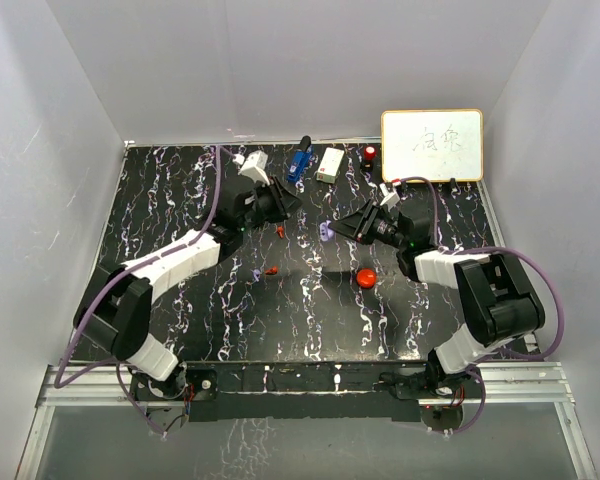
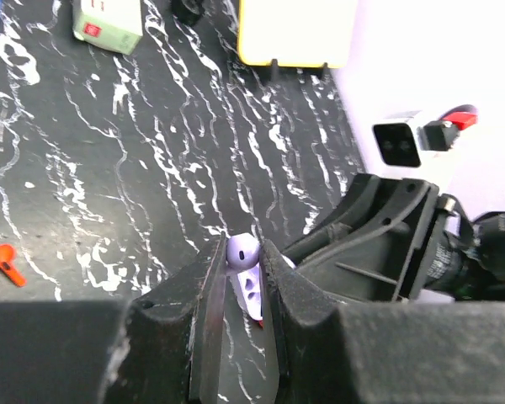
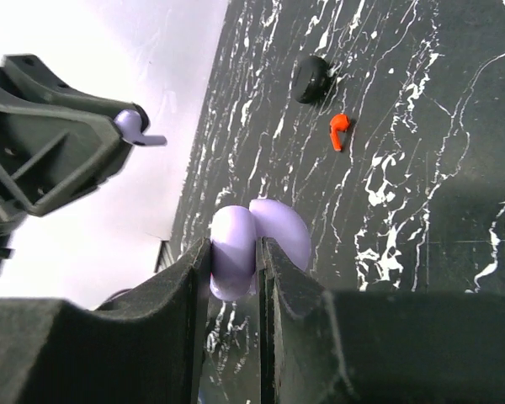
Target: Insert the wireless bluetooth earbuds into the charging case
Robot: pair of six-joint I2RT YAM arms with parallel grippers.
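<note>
My left gripper is shut on a small lavender earbud (image 2: 242, 251), seen upright between its fingertips. My right gripper is shut on the lavender charging case (image 3: 279, 227), whose rounded top shows above the fingers. In the top view the case (image 1: 326, 231) is at the middle, held from the right, and my left gripper (image 1: 285, 206) hangs above and left of it. A small lavender piece (image 1: 257, 275) lies on the table beside a red item at the lower left.
A red earbud-shaped item (image 2: 6, 262) lies on the black marble table. A red round object (image 1: 366, 278) is near the right arm. A white box (image 1: 329, 165), blue tool (image 1: 300, 160) and whiteboard (image 1: 431, 145) stand at the back.
</note>
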